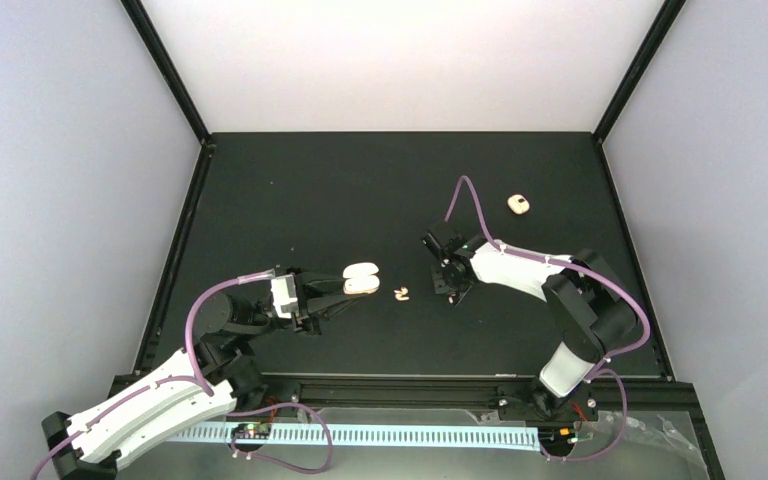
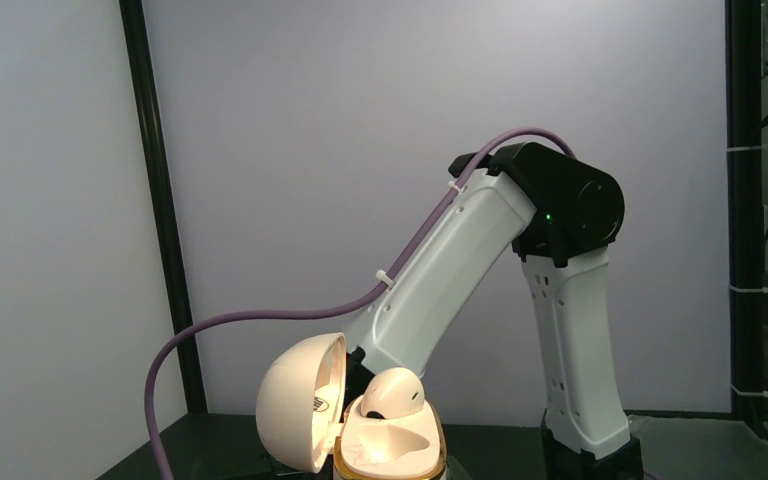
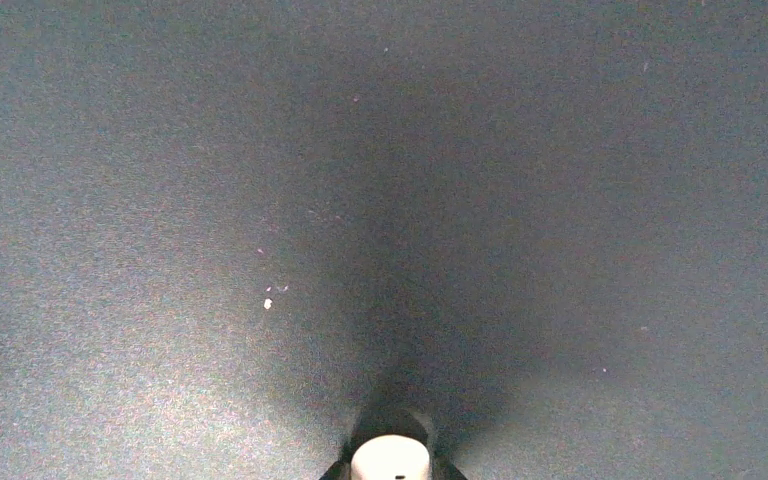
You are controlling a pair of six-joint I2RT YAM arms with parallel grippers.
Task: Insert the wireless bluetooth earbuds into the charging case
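Note:
My left gripper (image 1: pixel 348 290) is shut on the white charging case (image 1: pixel 361 284), whose lid stands open. In the left wrist view, an earbud (image 2: pixel 394 393) sits in one hollow of the case, and the hollow beside it is empty. My right gripper is low over the table, its fingertips on either side of a pale earbud (image 3: pixel 390 458) at the bottom edge of the right wrist view. Whether those fingers press on it cannot be told; their lower parts are out of frame. From above, the right hand hides most of this earbud.
Small pale pieces (image 1: pixel 401 294) lie on the dark table between the two hands. Another small white case (image 1: pixel 518 204) rests farther back on the right. The table's middle and back left are bare.

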